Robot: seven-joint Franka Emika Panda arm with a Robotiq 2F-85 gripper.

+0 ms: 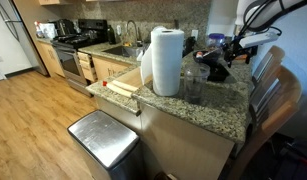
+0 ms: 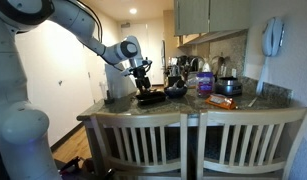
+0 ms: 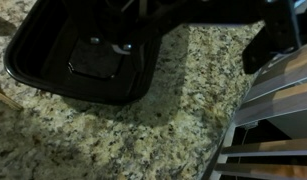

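Note:
A black rectangular container lies on the granite counter, at the upper left of the wrist view. Its visible floor looks empty. My gripper reaches in from the top of that view, its two dark fingers wide apart with counter showing between them. One finger overlaps the container's inside in the picture; contact with its wall cannot be made out. In exterior view 2 the gripper points down just above the dark container. Exterior view 1 shows the gripper small and partly merged with dark items.
Beside the container stands a dark bowl. A purple-labelled jug, a pot and an orange packet occupy the counter's other end. Chairs line its edge. Paper towels and a glass pitcher stand nearer exterior view 1.

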